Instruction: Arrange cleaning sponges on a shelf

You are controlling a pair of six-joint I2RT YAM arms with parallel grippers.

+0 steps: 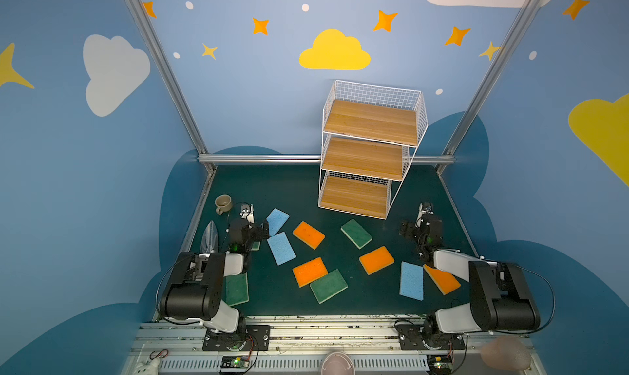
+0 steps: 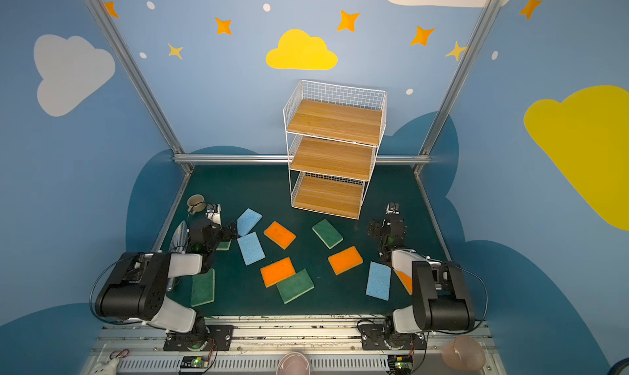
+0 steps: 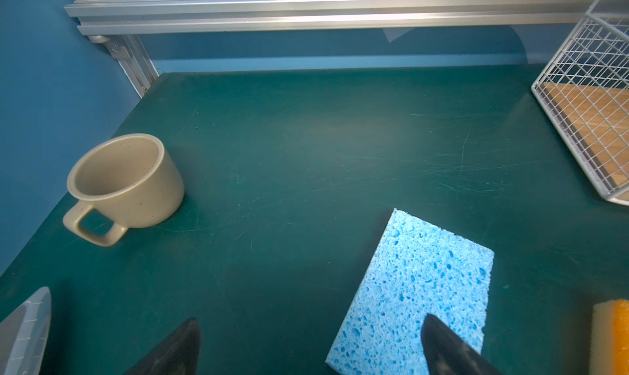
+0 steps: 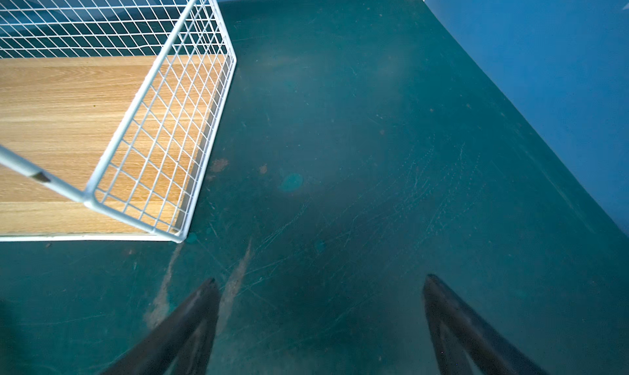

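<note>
Blue, orange and green sponges lie scattered flat on the dark green table. A blue sponge (image 3: pixel 419 290) is partly behind the right finger of my left gripper, which stands open and empty. My right gripper is also open, over bare table to the right of the shelf. The three-tier shelf (image 1: pixel 353 195) has wooden boards and white wire sides, and all its tiers are bare. An orange sponge (image 1: pixel 308 234), a green sponge (image 1: pixel 356 233) and another orange sponge (image 1: pixel 376 260) lie in front of it. My left arm partly hides two green sponges (image 1: pixel 255 246).
A beige mug (image 3: pixel 124 178) stands at the back left, with a grey pointed object (image 1: pixel 209 236) in front of it. Bare table stretches left of the shelf and to its right. A metal rail (image 1: pixel 268 159) runs along the back wall.
</note>
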